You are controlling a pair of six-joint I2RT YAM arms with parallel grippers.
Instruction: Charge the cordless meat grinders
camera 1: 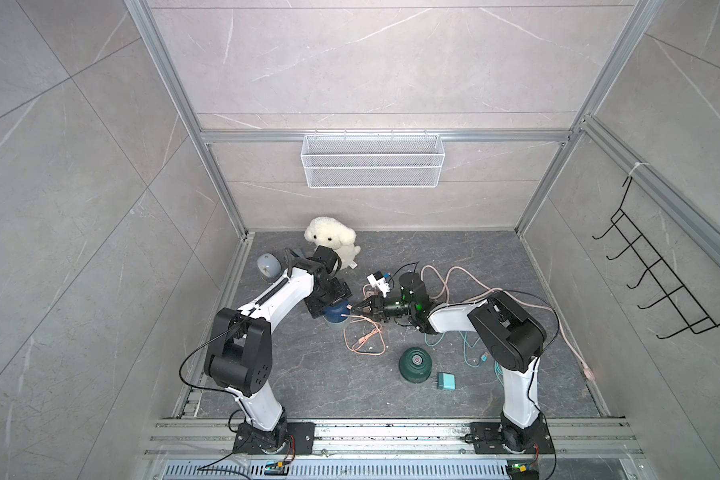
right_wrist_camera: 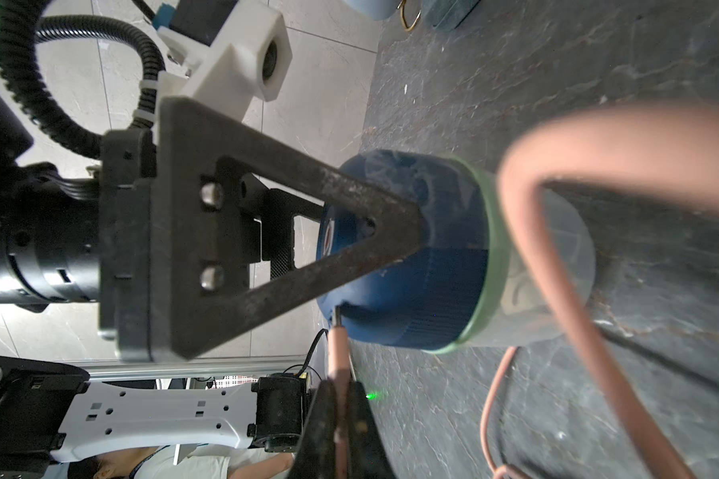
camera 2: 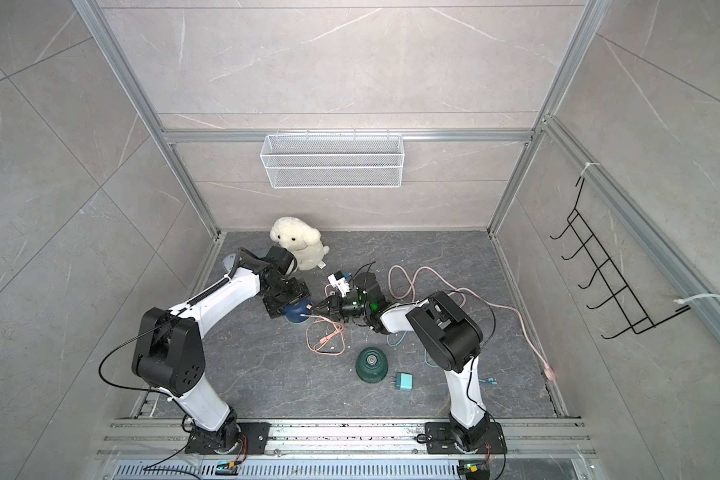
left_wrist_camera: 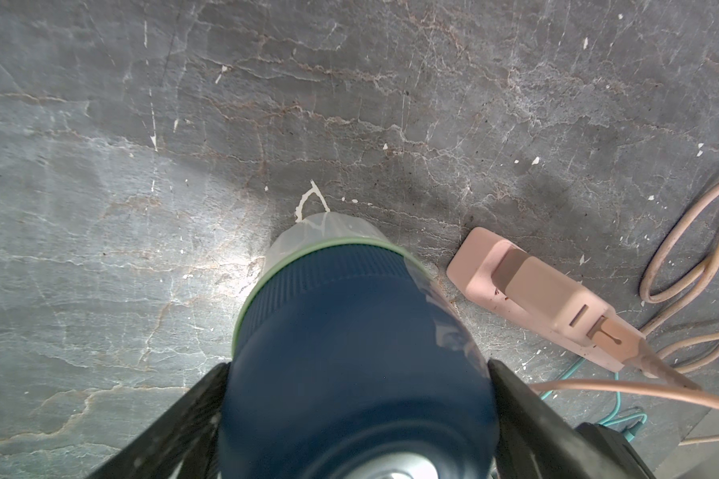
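Observation:
The blue grinder point(right_wrist_camera: 407, 263), with a clear bowl and green ring, stands upright on the table. My left gripper is open, its fingers on either side of the blue body. Pink cable plug point(right_wrist_camera: 338, 347) sits in my right gripper, shut on it; its metal tip meets the grinder's side near the top, by a small dark spot. Some metal still shows, and I cannot tell whether it is inserted. A green grinder point(camera 1: 415, 365) rests at the front. The grey-blue rounded object point(camera 1: 269, 265) is at the back left.
A pink power strip point(left_wrist_camera: 527, 287) lies beside the blue grinder, with a pink plug in it. A teal adapter point(camera 1: 445, 381) is near the green grinder. Loose pink cable point(camera 1: 488, 289) crosses the right side. A white plush toy point(camera 1: 330, 233) sits behind. The front left is clear.

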